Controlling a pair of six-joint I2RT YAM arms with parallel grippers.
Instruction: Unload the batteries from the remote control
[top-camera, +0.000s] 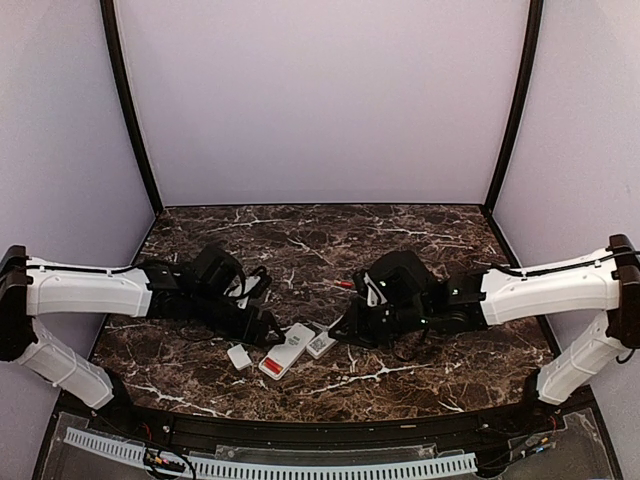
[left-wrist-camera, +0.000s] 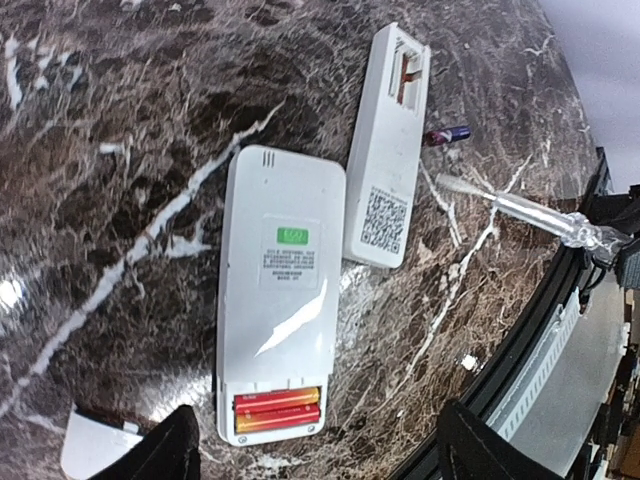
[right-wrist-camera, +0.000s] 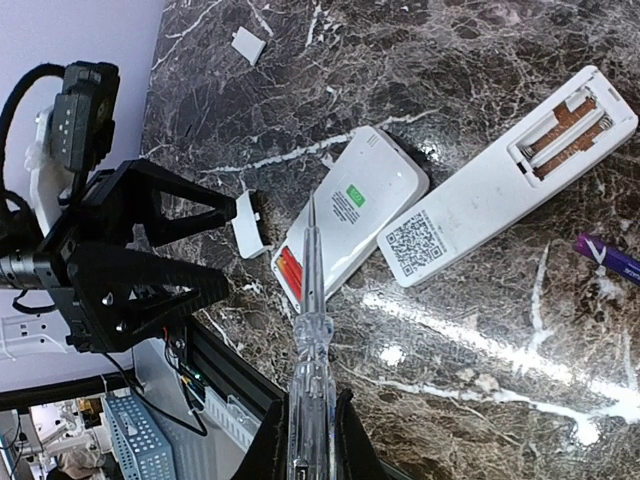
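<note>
A white remote (left-wrist-camera: 280, 290) lies with red batteries (left-wrist-camera: 277, 408) showing in its lower compartment. Beside it a longer white remote (right-wrist-camera: 470, 210) has its compartment uncovered, with a white cell-like piece and copper-brown inside. A purple battery (right-wrist-camera: 605, 258) lies loose beside that one. My left gripper is over the left end of the remote with red batteries, fingers apart with nothing between them. My right gripper is shut on a clear pointed tool (left-wrist-camera: 530, 212), held above the table right of the remotes.
Small white covers (right-wrist-camera: 247, 225) lie left of the remotes. The marble table (top-camera: 320, 240) is clear behind. The front rail edge is close.
</note>
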